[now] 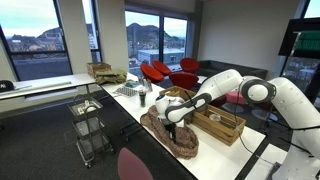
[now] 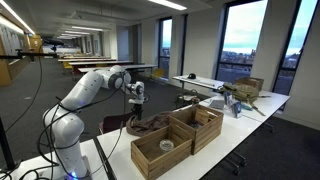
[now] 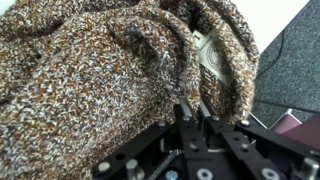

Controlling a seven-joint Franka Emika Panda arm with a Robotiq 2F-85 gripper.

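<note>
A speckled brown knitted cloth [image 1: 183, 147] lies bunched on the white table, and it fills most of the wrist view. The knit [image 3: 90, 90] is folded over itself, and a pale label [image 3: 211, 55] shows near its edge. My gripper is down at a fold of this cloth, its fingers close together with knit between them. How much fabric they hold is hidden. In the second exterior view the cloth [image 2: 152, 123] lies beside the wooden boxes, under the arm's wrist.
Two open wooden boxes, a nearer one [image 2: 161, 157] and a farther one [image 2: 207, 128], stand along the table. A small clear round item [image 2: 235, 160] is in the nearer one. Bare white tabletop [image 1: 222, 158] shows near the arm's base. A wire cart [image 1: 91, 130] stands off the table.
</note>
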